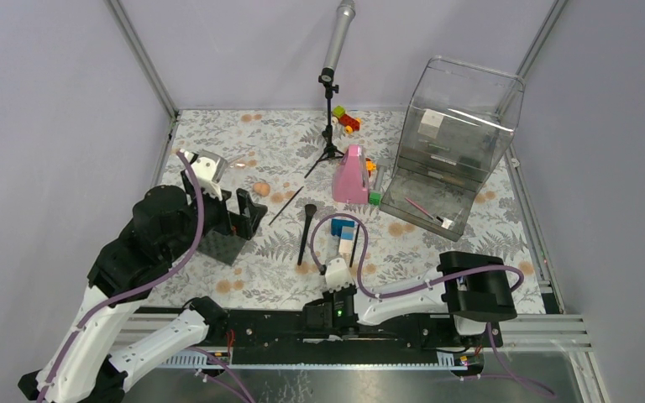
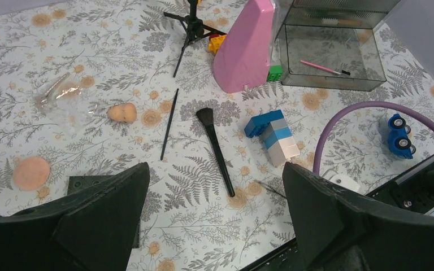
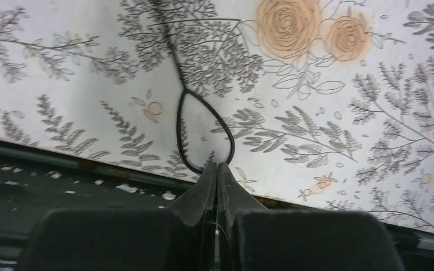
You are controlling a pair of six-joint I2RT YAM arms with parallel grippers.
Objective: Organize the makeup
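Several brushes lie on the patterned mat: a black brush [image 2: 217,149], a thin stick [image 2: 169,124] and another thin dark one. A clear organizer [image 1: 432,201] stands back right with a pink-handled brush [image 2: 316,66] inside. A beige puff [image 2: 122,113] and a flat round pad [image 2: 31,174] lie on the left. My left gripper [image 1: 248,210] hangs open above the mat's left side, empty. My right gripper is shut over the front edge, beside a black wire-like loop [image 3: 229,138], with nothing visible between its fingertips.
A pink holder [image 1: 351,176] and tripod [image 1: 329,134] stand at centre back, near toy blocks. Blue and white blocks [image 1: 346,243] lie mid-right, a blue toy car [image 2: 400,143] farther right. A dark board [image 2: 90,183] lies at left.
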